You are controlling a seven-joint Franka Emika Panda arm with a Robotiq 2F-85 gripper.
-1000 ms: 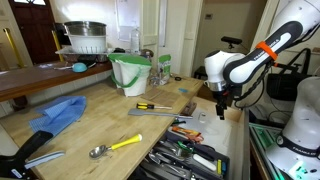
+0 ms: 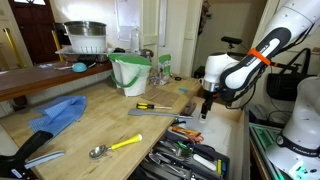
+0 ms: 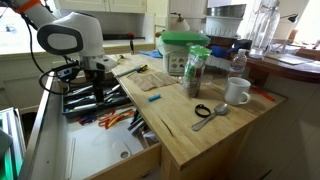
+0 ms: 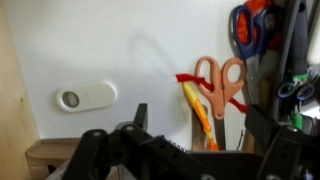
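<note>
My gripper stands open over the light-coloured bottom of an open drawer, with nothing held. In the wrist view, orange-handled scissors with red pieces beside them lie ahead of the fingers. A yellow-and-orange pen-like item lies along them, partly covered at its lower end by the gripper. Dark blue scissors lie to their right. Off to the left, apart from these, rests a white oval object with a round dark spot. In the first exterior view, the gripper hangs above the drawer's far part.
Several dark-handled tools crowd the drawer's near part. On the wooden counter beside it are a spoon, a yellow-handled tool, a blue cloth and a green-rimmed white bucket. A white mug stands farther along.
The arm's wrist has turned and dropped slightly over the drawer. Objects on the counter have not moved.
</note>
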